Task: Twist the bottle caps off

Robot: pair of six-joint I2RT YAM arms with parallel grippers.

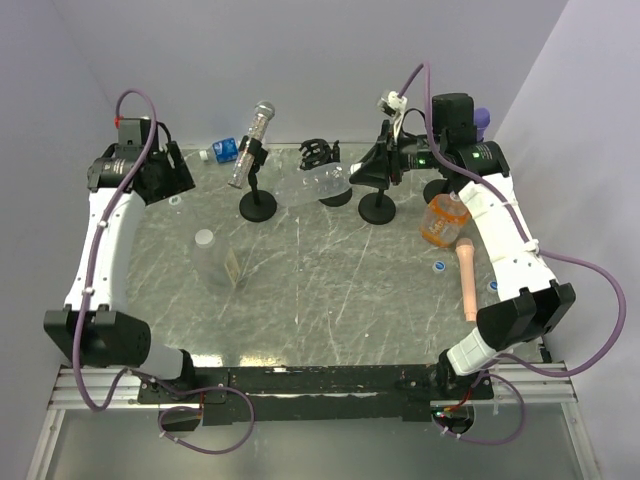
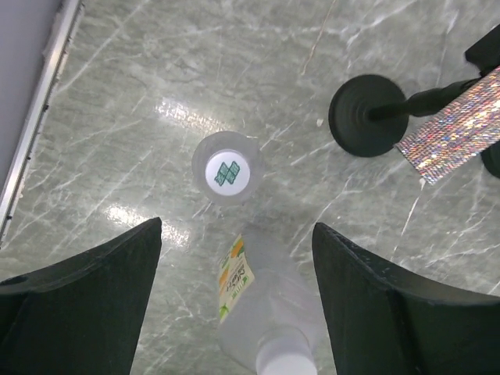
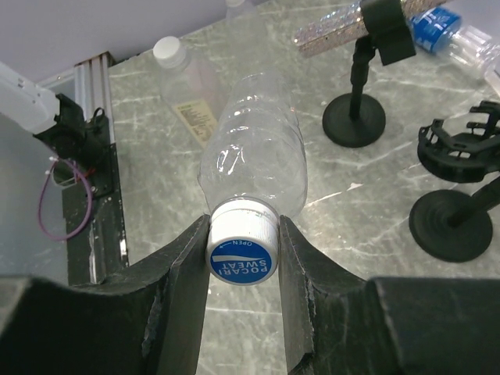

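Observation:
A clear bottle [image 3: 254, 148] lies on its side in the air, its white cap with a blue label [image 3: 243, 254] held in my right gripper, which is shut on it. At the left of the table stand two capped bottles: a large clear one [image 1: 217, 262] with a white cap and a slimmer one with a white cap [image 2: 227, 173]. In the left wrist view my left gripper has its fingers apart, nothing between them; beyond and below the gap are those bottles. A blue-labelled bottle [image 1: 223, 151] lies at the back.
Black stands [image 1: 257, 205] line the back, one carrying a glittery microphone [image 1: 254, 142]. On the right are an orange-labelled bottle [image 1: 444, 218], a loose blue cap [image 1: 438, 267] and a peach-coloured microphone [image 1: 466, 280]. The front middle of the table is bare.

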